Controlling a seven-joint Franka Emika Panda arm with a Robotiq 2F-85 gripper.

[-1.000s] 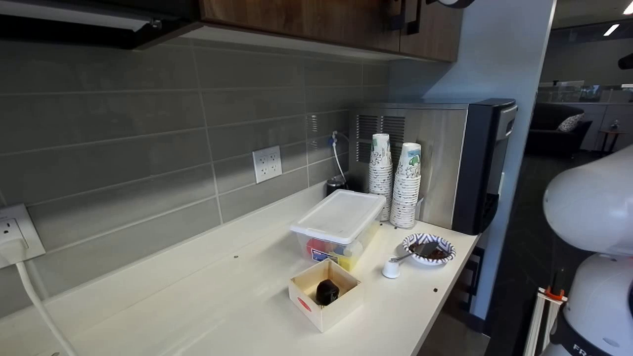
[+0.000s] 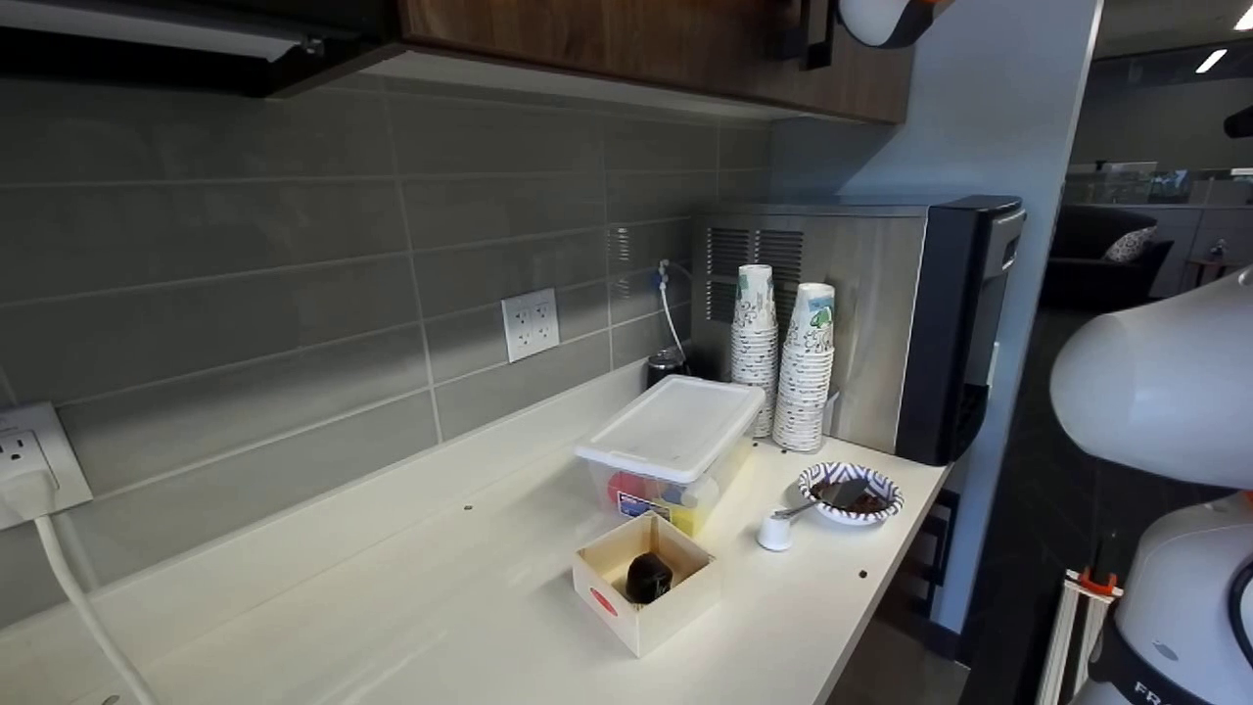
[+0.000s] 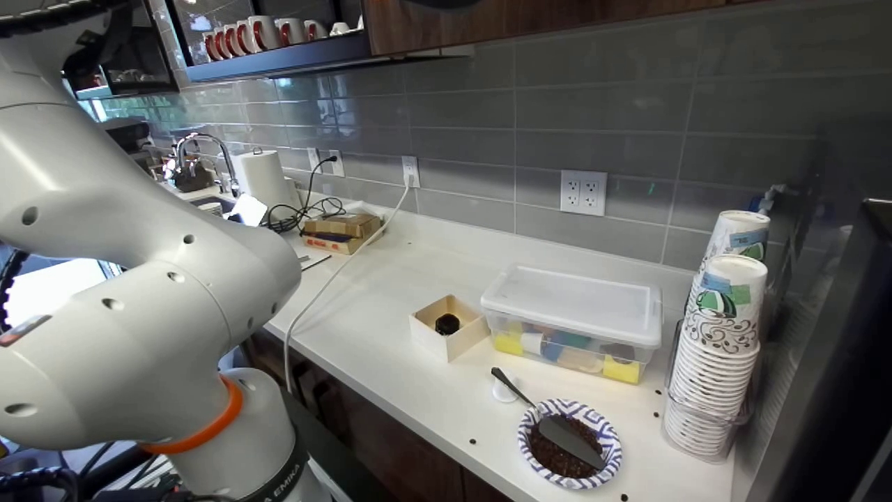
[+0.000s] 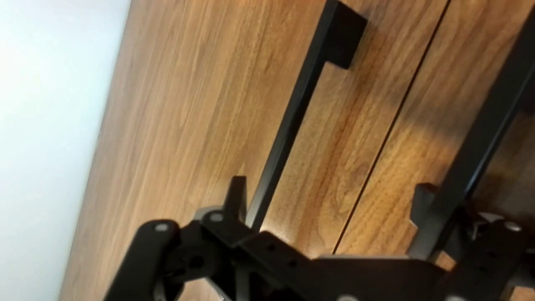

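In the wrist view, two black bar handles sit on wood-grain cabinet doors: a left handle [image 4: 288,128] and a right handle [image 4: 484,135], with a dark seam between the doors. My black gripper is open, its fingers wide apart. The left finger [image 4: 234,196] stands beside the lower end of the left handle. At the right handle's lower part, the right finger [image 4: 422,200] is partly hidden by the bar; contact cannot be told. Bare door shows between the fingers. The overhead cabinet [image 2: 634,41] tops exterior view 1, with a white arm part [image 2: 875,18] near its handles.
On the white counter [image 2: 411,611] below are an open wooden box [image 2: 681,605] holding a dark object, a lidded clear bin [image 3: 573,305], a patterned bowl [image 3: 614,452] of dark bits with a spatula, and stacked cups [image 3: 715,368]. A dark-fronted machine [image 2: 957,329] stands at the end.
The white arm part near the cabinet handles has come lower and further into view. At the right edge, the arm's large white link has shifted left.
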